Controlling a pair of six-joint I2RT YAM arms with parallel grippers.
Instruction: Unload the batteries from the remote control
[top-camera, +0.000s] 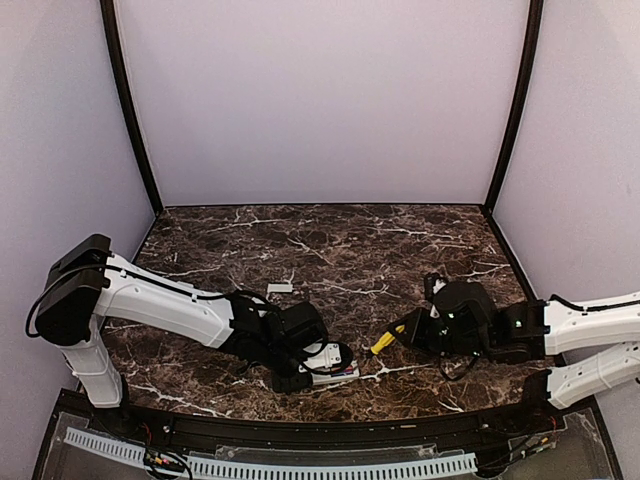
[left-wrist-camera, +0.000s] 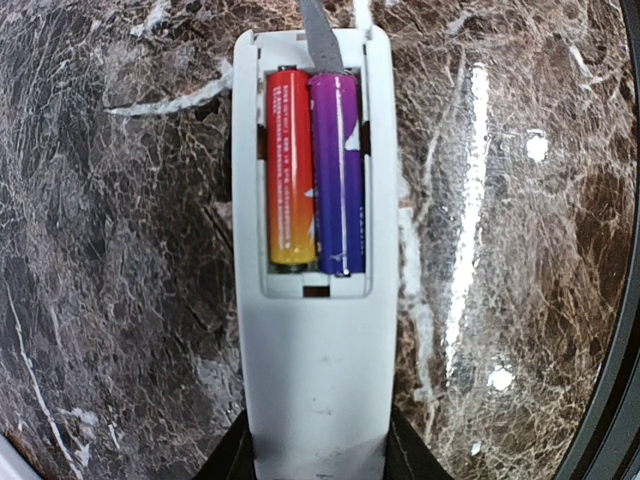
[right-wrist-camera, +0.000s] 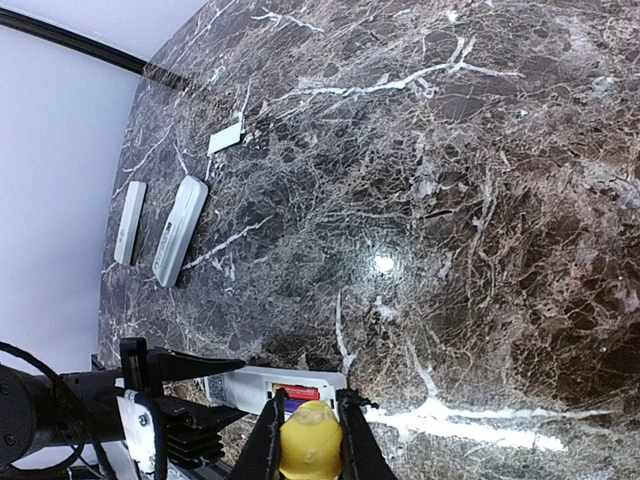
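Observation:
A white remote control (left-wrist-camera: 318, 370), its battery bay uncovered and facing up, is pinched by my left gripper, which is shut on its lower end. Side by side in the bay lie a red-orange battery (left-wrist-camera: 290, 170) and a purple-blue battery (left-wrist-camera: 337, 175). In the top view, my right gripper (top-camera: 405, 328) is shut on a yellow-handled tool (top-camera: 384, 343), right of the remote. The tool's flat grey blade (left-wrist-camera: 320, 40) reaches over the bay's far end, its tip at the top end of the purple battery; whether it touches is hard to tell.
At the left in the right wrist view lie another white remote-like object (right-wrist-camera: 180, 230), a slim white piece (right-wrist-camera: 130, 222) and a small white cover-like piece (right-wrist-camera: 226, 138). The marbled table (top-camera: 350, 250) behind the arms is mostly clear.

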